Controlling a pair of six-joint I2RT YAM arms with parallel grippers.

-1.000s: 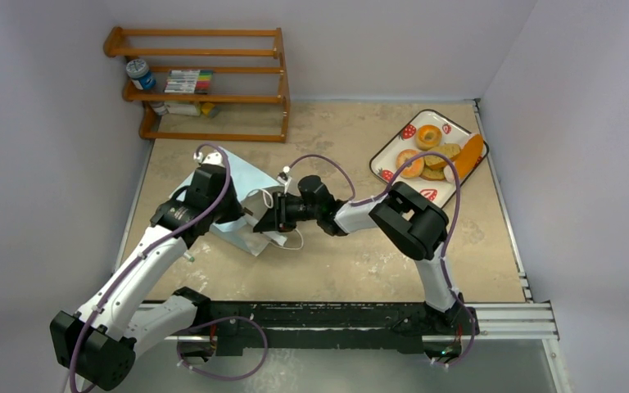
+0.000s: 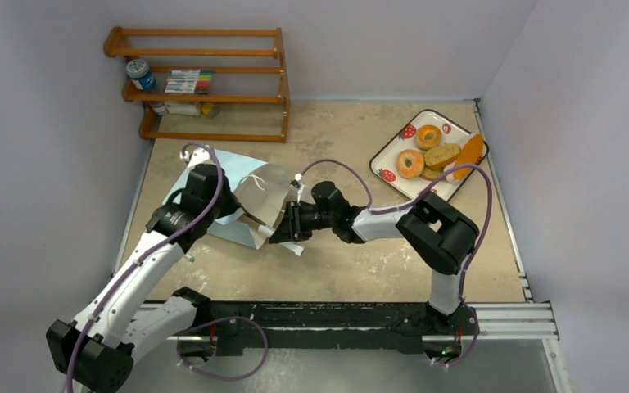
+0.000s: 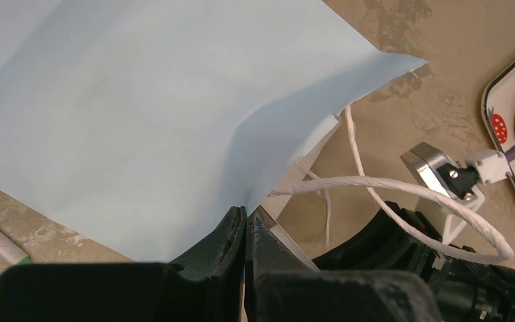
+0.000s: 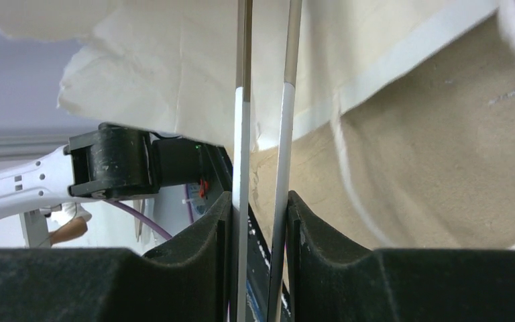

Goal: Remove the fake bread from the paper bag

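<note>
The pale blue paper bag [image 2: 242,162] lies on its side, its white-lined mouth [image 2: 264,190] facing right. My left gripper is shut on the bag's edge near the mouth, as the left wrist view shows. Facing it from the right, my right gripper grips long tongs [image 4: 241,154] with white handles and darker far ends, its fingers against both arms. The two arms stand a little apart. They point toward the bag mouth. No bread shows between the tongs; the inside of the bag is mostly hidden.
A strawberry-patterned tray [image 2: 386,153] at the back right carries several bread pieces, including bagels [image 2: 410,163]. Twisted white handles [image 3: 442,194] loop out from the bag mouth. A wooden rack [image 2: 213,137] stands at the back left. The table's front middle and right are clear.
My right gripper, with the tongs, has drawn back to the right from the bag mouth, uncovering more of the white lining. My left arm has shifted only slightly.
</note>
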